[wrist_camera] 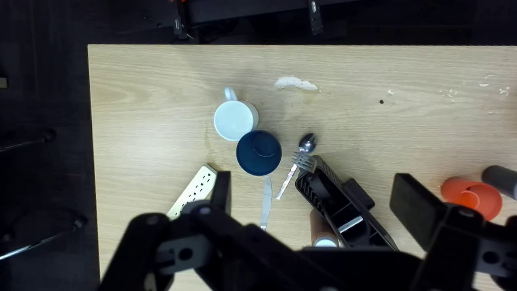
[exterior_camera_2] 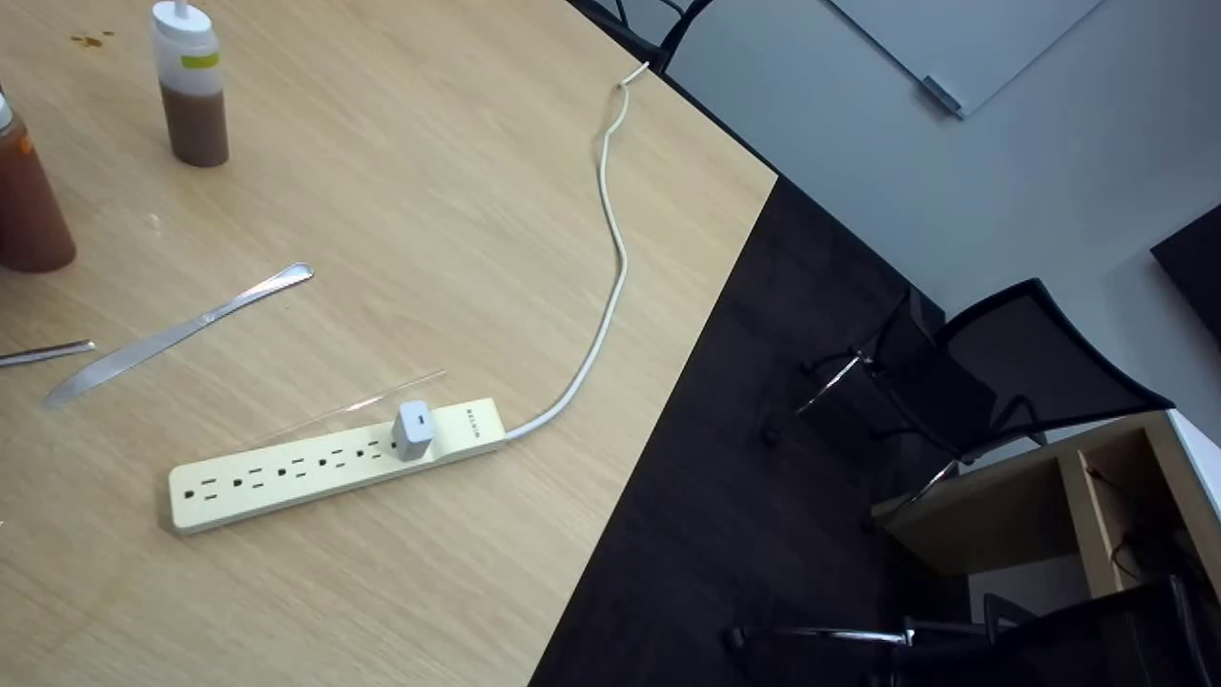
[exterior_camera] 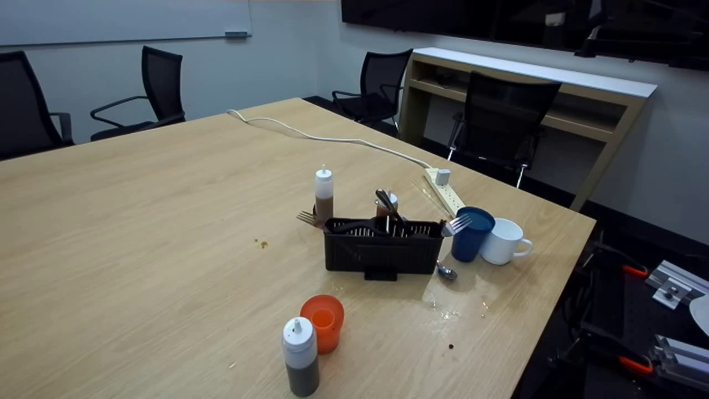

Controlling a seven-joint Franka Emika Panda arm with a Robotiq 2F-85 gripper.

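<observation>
Seen from above in the wrist view, my gripper is open, its black fingers (wrist_camera: 419,208) wide apart with nothing held between them. Beneath it on the table lie the black cutlery basket (wrist_camera: 349,188), a fork (wrist_camera: 304,161), a spoon (wrist_camera: 307,143) and a knife (wrist_camera: 266,201). A blue cup (wrist_camera: 259,152) stands touching or almost touching a white mug (wrist_camera: 235,119). In exterior view 1 the basket (exterior_camera: 380,255) holds several dark-handled utensils. An orange cup (exterior_camera: 323,322) stands beside a squeeze bottle (exterior_camera: 301,359). The gripper is outside both exterior views.
A power strip (exterior_camera_2: 332,464) with a plugged-in adapter (exterior_camera_2: 413,430) lies near the table edge, its white cord (exterior_camera_2: 618,263) trailing away. Squeeze bottles (exterior_camera_2: 195,97) stand behind the basket. Open tabletop stretches across the left of exterior view 1.
</observation>
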